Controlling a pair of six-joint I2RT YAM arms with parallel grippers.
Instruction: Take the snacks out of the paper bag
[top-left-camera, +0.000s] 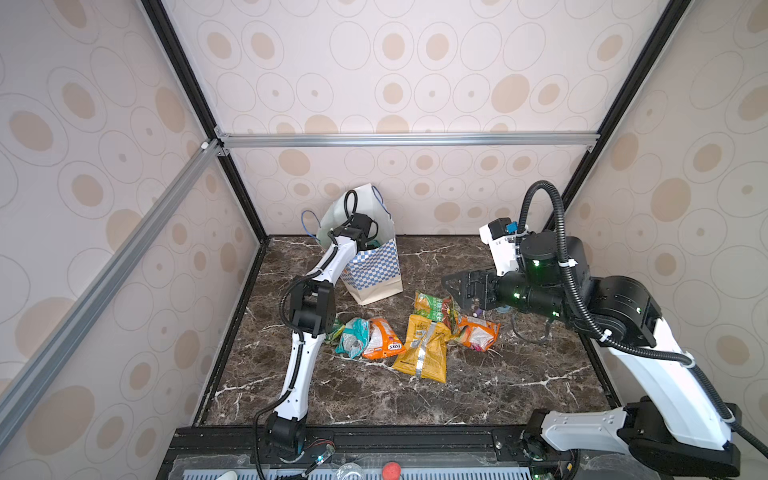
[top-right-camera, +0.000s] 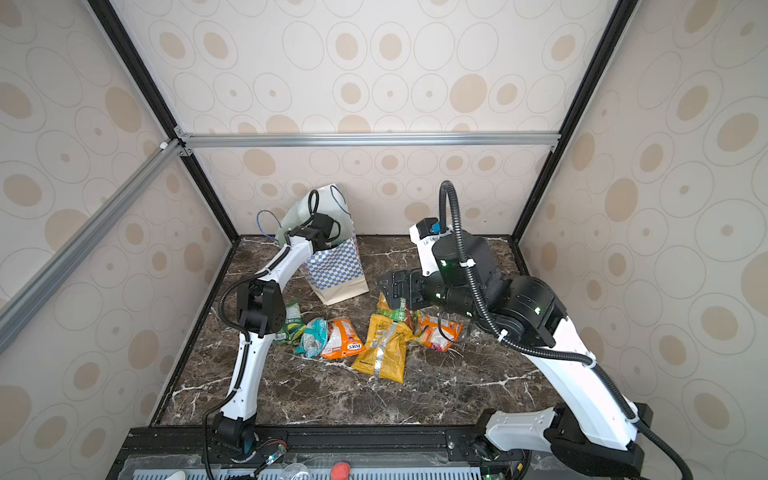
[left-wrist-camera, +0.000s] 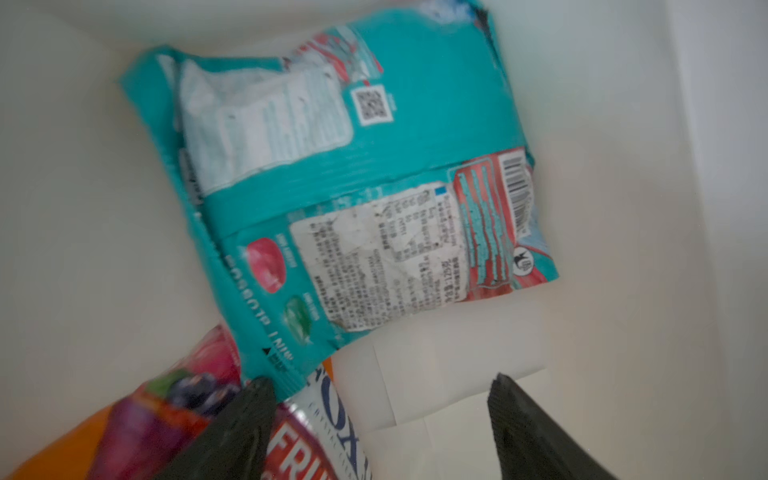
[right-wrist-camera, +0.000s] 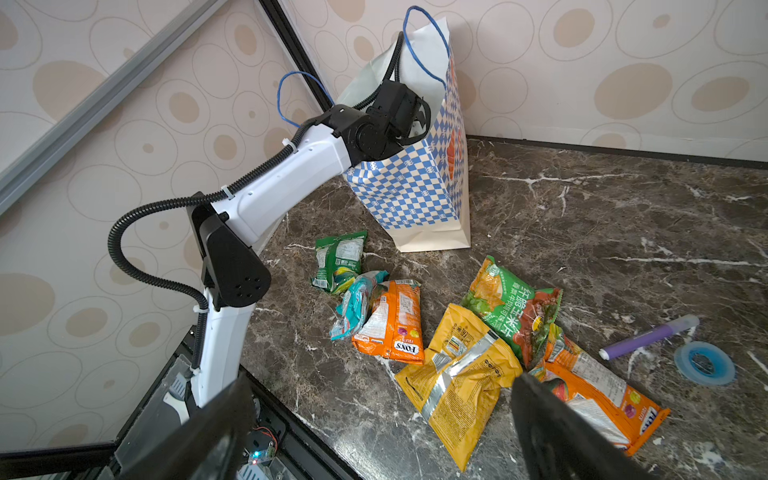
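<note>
The checked paper bag (top-left-camera: 369, 270) (top-right-camera: 334, 272) stands upright at the back left. My left arm reaches into its mouth; in the left wrist view my left gripper is open, its blurred fingertips apart above a teal snack packet (left-wrist-camera: 360, 160) and a colourful packet (left-wrist-camera: 160, 416) inside the bag. My right gripper (top-left-camera: 454, 286) is raised over the packets on the right; its fingertips are blurred and apart in its wrist view. On the table lie a yellow packet (right-wrist-camera: 456, 384), orange packets (right-wrist-camera: 388, 324) (right-wrist-camera: 596, 396), green packets (right-wrist-camera: 340, 260) (right-wrist-camera: 508, 308) and a teal one (right-wrist-camera: 352, 312).
A purple marker (right-wrist-camera: 648, 336) and a blue tape roll (right-wrist-camera: 704, 364) lie at the right. Walls enclose the marble table (right-wrist-camera: 600, 208) on the back and sides. The table right of the bag is mostly clear.
</note>
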